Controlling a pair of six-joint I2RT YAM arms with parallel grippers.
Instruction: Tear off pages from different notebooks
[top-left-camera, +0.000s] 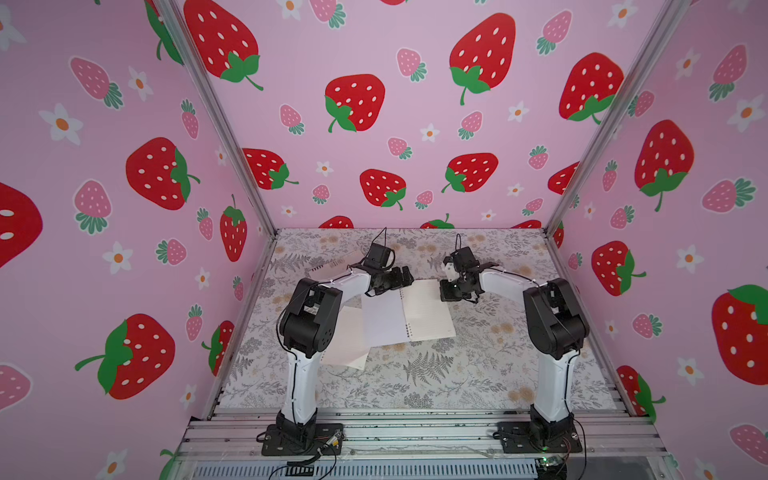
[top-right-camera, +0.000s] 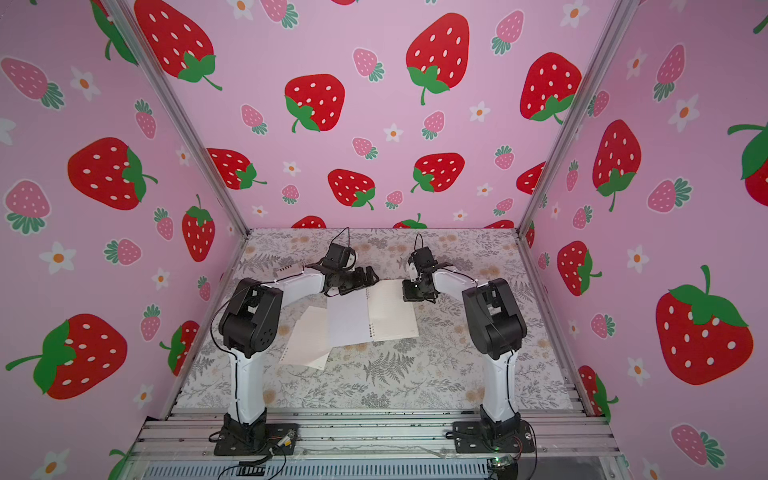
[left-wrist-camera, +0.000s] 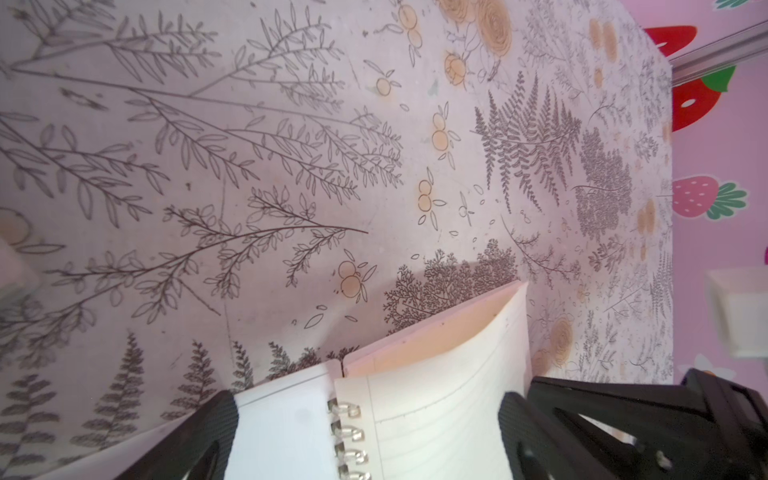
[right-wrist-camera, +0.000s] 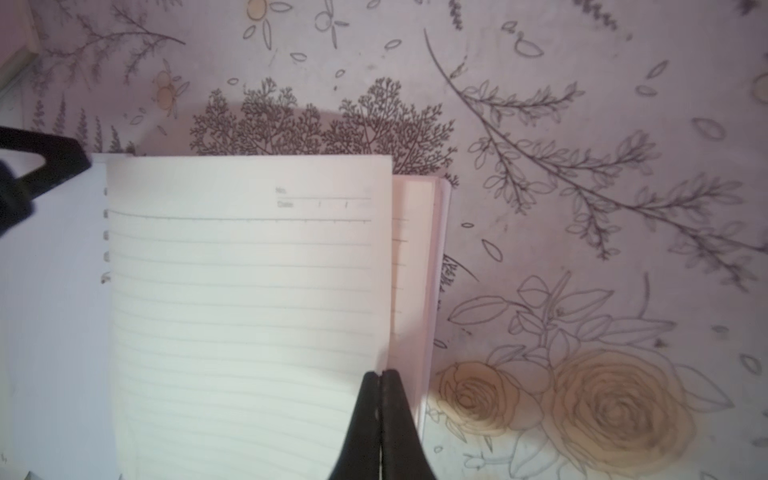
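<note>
An open spiral notebook (top-left-camera: 428, 316) lies mid-table, blank white side on the left and lined pages on the right. Its top lined page (right-wrist-camera: 248, 304) bows upward, its outer edge raised off the sheets below. At that edge my right gripper is shut, and the raised paper meets its fingertips. Over the spiral binding (left-wrist-camera: 349, 436) near the notebook's far end, my left gripper stands open, one finger each side of the rings, nothing gripped. How close its tips are to the paper is unclear.
Left of the open notebook, partly beneath it, lies another pale notebook or pad (top-right-camera: 304, 340). A further spiral edge (top-right-camera: 286, 267) shows behind the left arm. The table's right side and front are clear.
</note>
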